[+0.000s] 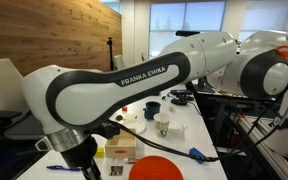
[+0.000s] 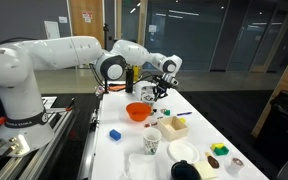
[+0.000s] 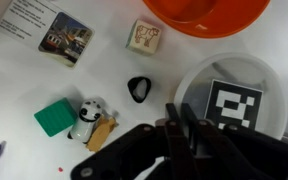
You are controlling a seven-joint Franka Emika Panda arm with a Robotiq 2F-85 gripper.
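Note:
My gripper point(image 1: 90, 171) hangs low over the near left of the table in exterior view 1, beside the orange-red bowl point(image 1: 155, 168). In the wrist view the dark fingers reach in from the lower right, beside the rim of a round white piece point(image 3: 267, 80) with a black-and-white square marker point(image 3: 234, 104) within it. Whatever is between the fingertips is too dark to make out. A small black item point(image 3: 139, 88), a green block point(image 3: 55, 117) and a little white figure point(image 3: 84, 125) lie on the table nearby.
A pale wooden box point(image 1: 122, 146) stands close behind my gripper. Beyond the bowl are a patterned cup point(image 2: 151, 144), a white plate point(image 2: 183, 152) and a blue block point(image 2: 115, 135). A wooden cube point(image 3: 144, 37) with a drawing on it and a printed card point(image 3: 63, 38) lie around the work spot.

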